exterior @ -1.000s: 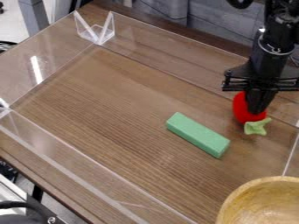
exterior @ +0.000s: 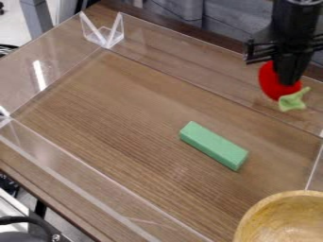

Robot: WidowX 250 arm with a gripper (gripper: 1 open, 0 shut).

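Observation:
The robot's gripper [exterior: 278, 59] hangs at the upper right, just over a round red object [exterior: 271, 80] with a light green leafy top [exterior: 293, 99], like a toy radish or strawberry. The fingertips are at or behind the red object's top edge; whether they touch it or hold anything is hard to tell. A green rectangular block [exterior: 213, 145] lies apart, near the middle right of the wooden table.
A clear, wire-like container [exterior: 104, 28] stands at the back left. A yellow bowl [exterior: 284, 223] sits at the front right, cut off by the frame. The left and middle of the table are clear.
The gripper has moved up and back, away from the front. The red object with its leafy top now appears farther back and higher in the view than a second ago.

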